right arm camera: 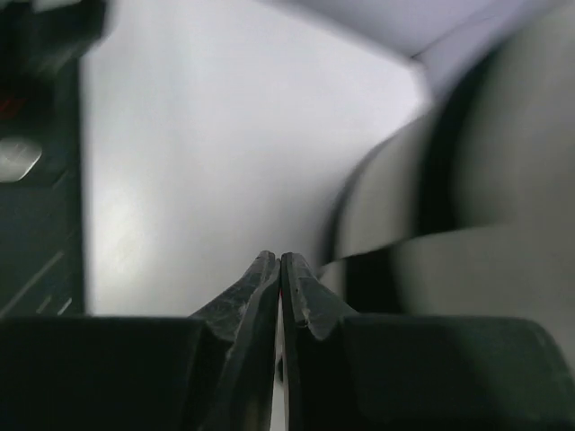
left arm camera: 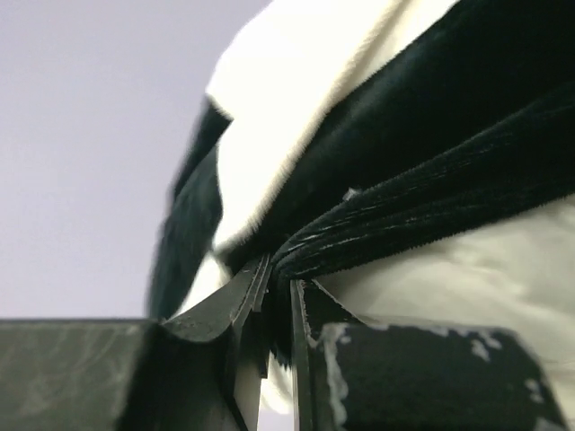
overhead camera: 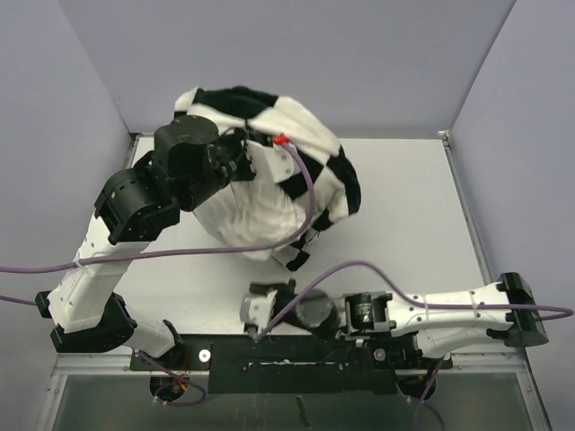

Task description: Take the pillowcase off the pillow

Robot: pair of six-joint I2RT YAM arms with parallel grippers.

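The pillow in its black-and-white checked pillowcase [overhead camera: 301, 121] hangs tilted over the table, with its white filling side [overhead camera: 256, 211] showing toward the front. My left gripper is shut on a bunched black fold of the pillowcase [left arm camera: 395, 211]; in the top view the arm hides these fingers. A small checked flap [overhead camera: 301, 251] dangles from the pillow's lower edge. My right gripper, blurred, is shut low in front of the pillow, and I see nothing between its fingertips. Blurred checked cloth [right arm camera: 368, 215] lies beside and beyond them.
The white table [overhead camera: 404, 197] is clear on the right. A black base strip [overhead camera: 296, 364] runs along its front edge. Purple cables [overhead camera: 180, 253] cross over both arms. Grey walls stand at the back and sides.
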